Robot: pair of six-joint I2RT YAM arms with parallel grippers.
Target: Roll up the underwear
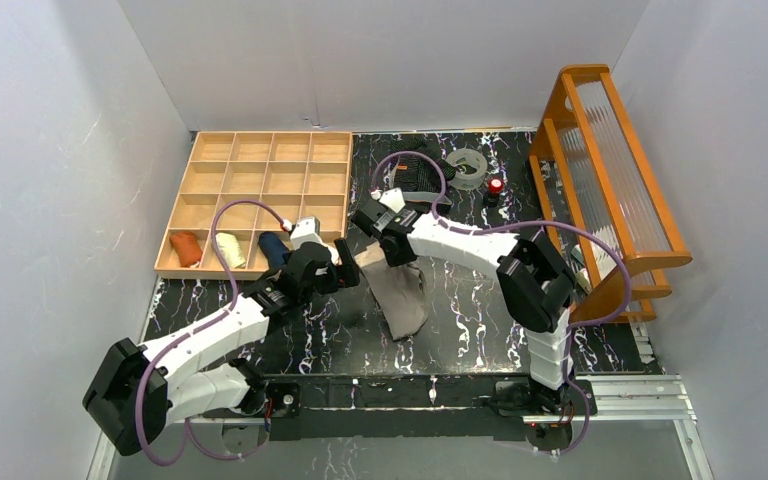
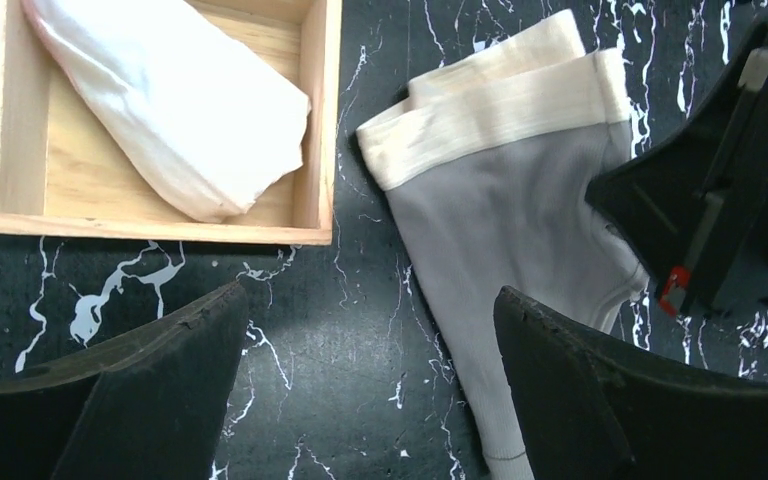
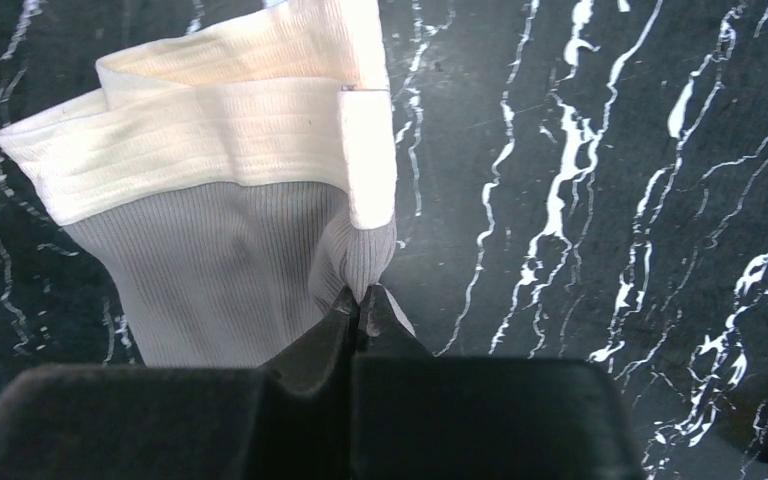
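Observation:
The underwear is grey with a cream waistband, folded into a long strip on the dark marbled table. At its right edge, just below the waistband, my right gripper is shut on a pinch of the grey fabric, and the waistband's corner is turned over there. My left gripper stands open left of the cloth; the fabric's left edge shows between its fingers. In the left wrist view, the right gripper covers part of the cloth's right side.
A wooden compartment box stands at the left, holding orange, cream and navy rolls and a white roll. A dark bag, tape and wooden rack lie behind and right.

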